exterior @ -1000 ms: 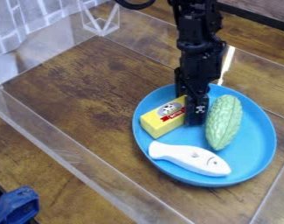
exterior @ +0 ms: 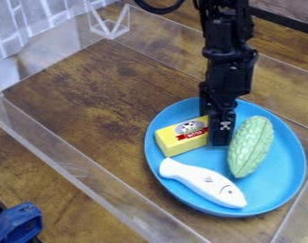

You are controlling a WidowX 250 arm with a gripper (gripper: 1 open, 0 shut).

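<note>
The black gripper (exterior: pixel 220 119) reaches down from the top into the blue plate (exterior: pixel 277 185), its open fingers at the back of the plate, just behind and right of a yellow butter box (exterior: pixel 182 141) with a cow picture and a red label. To the right lies a pale green vegetable-like toy (exterior: pixel 250 146). A white fish-shaped toy (exterior: pixel 202 182) lies at the front of the plate. The fingertips are dark and partly hard to make out.
Bare wooden surface (exterior: pixel 93 104) fills the space left of the plate. A clear plastic edge runs along the lower left, with a blue object (exterior: pixel 17 226) in the bottom corner.
The gripper has shifted slightly. The yellow box has moved a little down and right, and the green toy and white object have also shifted slightly on the plate.
</note>
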